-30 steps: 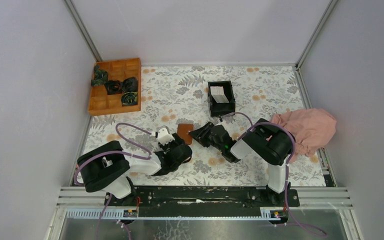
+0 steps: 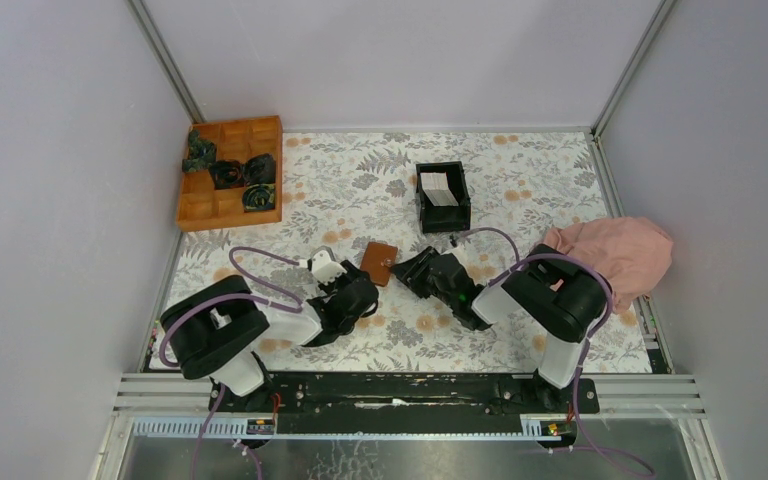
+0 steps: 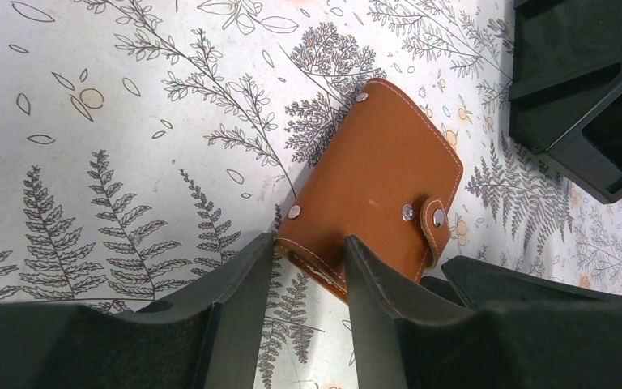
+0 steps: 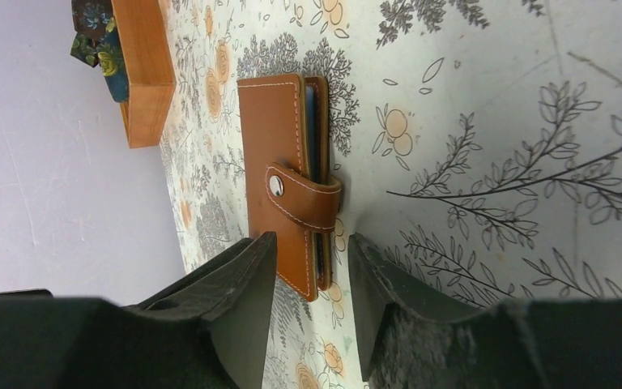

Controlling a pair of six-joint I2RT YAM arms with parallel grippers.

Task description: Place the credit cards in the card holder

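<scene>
The brown leather card holder [image 2: 378, 258] is held by its end just over the patterned table in my left gripper, its snap strap [image 4: 303, 197] facing the right one. My left gripper is closed on the holder's end, fingertips against its edge. My right gripper is partly open beside the strap side. The black box [image 2: 423, 220] at the back holds a stack of white cards [image 2: 437, 191]; its near corner shows in the left wrist view.
A wooden tray [image 2: 202, 209] with dark items stands at the back left. A pink cloth [image 2: 620, 255] lies at the right edge. The table behind the holder is mostly clear.
In the top view the right arm has shifted slightly right, and the card holder looks turned a little. The left gripper has moved only slightly.
</scene>
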